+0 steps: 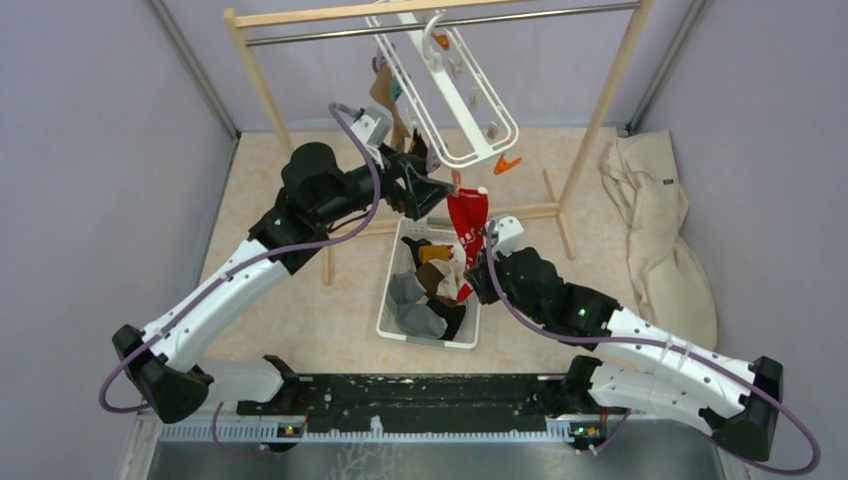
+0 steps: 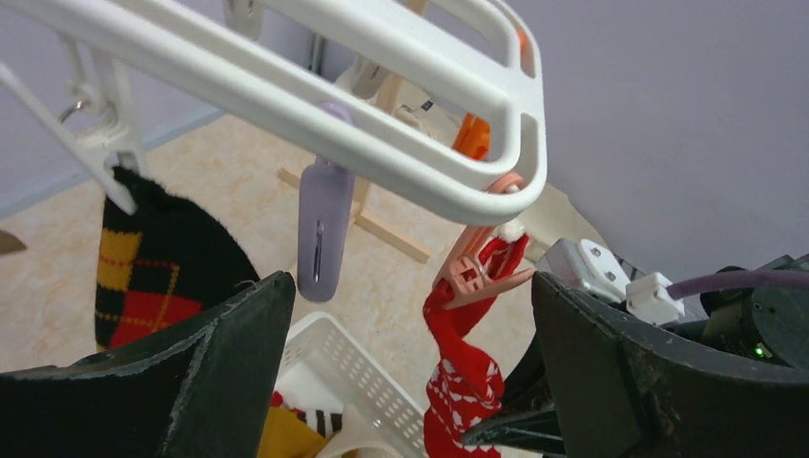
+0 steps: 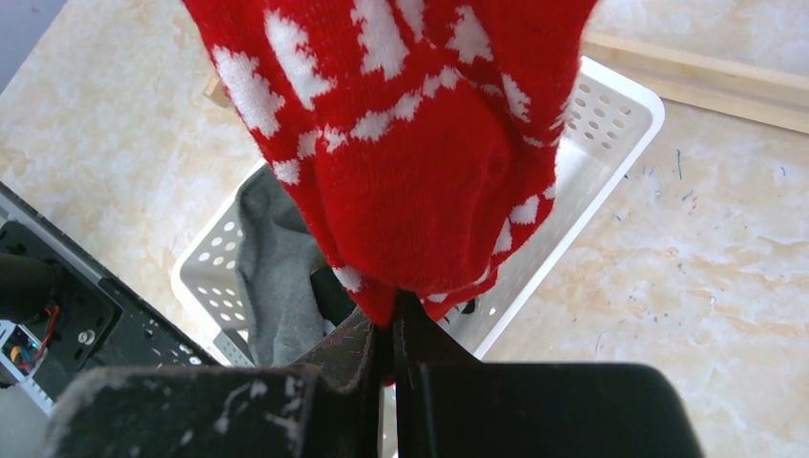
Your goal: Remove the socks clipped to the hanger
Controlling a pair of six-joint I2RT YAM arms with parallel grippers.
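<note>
A red sock with white patterns (image 1: 467, 215) stretches between the hanger's end and my right gripper, which is shut on its lower part. The pink clip (image 2: 463, 272) appears to grip the sock's upper part, under the rounded corner of the white hanger (image 2: 420, 157). Wide open, my left gripper has the pink clip near its right finger and a purple clip (image 2: 321, 229) near its left one. A dark sock with a red and yellow pattern (image 2: 153, 267) hangs farther left; its top meets another clip.
Below, a white basket (image 1: 382, 325) holds several grey, brown, black and yellow socks. A wooden rack (image 1: 610, 90) with a metal rod carries the hanger. An orange clip (image 1: 507, 164) is empty. Beige cloth (image 1: 650, 230) lies at right.
</note>
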